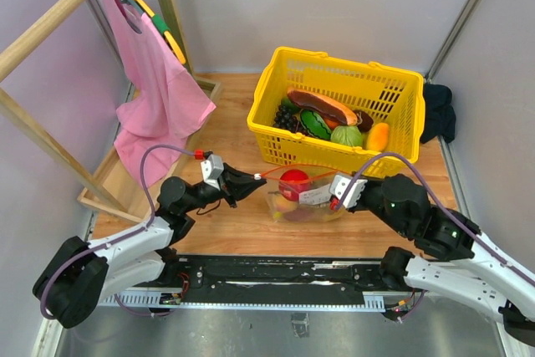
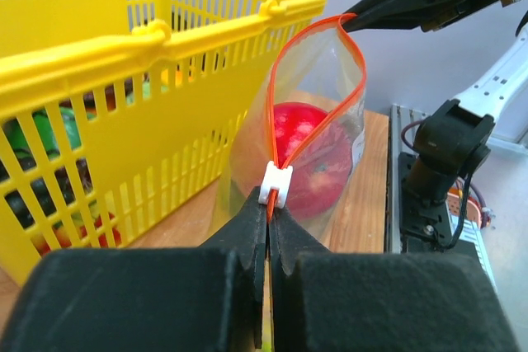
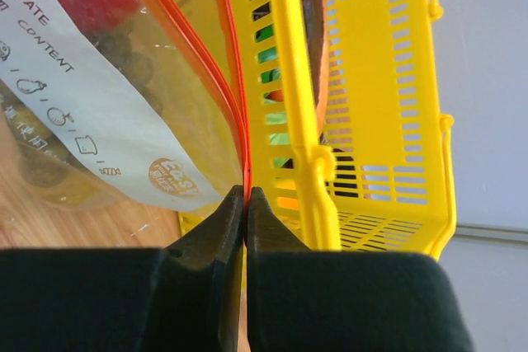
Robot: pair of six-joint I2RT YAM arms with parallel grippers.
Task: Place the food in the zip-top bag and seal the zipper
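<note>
The clear zip top bag [image 1: 299,204] stands on the table with a red round food item [image 1: 293,182] inside. Its orange zipper rim stretches between my two grippers, the mouth parted into a narrow loop. My left gripper is shut on the zipper's end, with the white slider [image 2: 275,183] just ahead of its fingertips. At the opposite corner, my right gripper is shut on the orange rim, where both strips come together. A white printed label [image 3: 91,109] shows on the bag's side in the right wrist view.
Close behind the bag is a yellow basket [image 1: 338,151] holding several fruits and vegetables. A wooden rack with a pink cloth [image 1: 159,89] stands at the left. Bare table [image 1: 242,236] shows in front of the left gripper.
</note>
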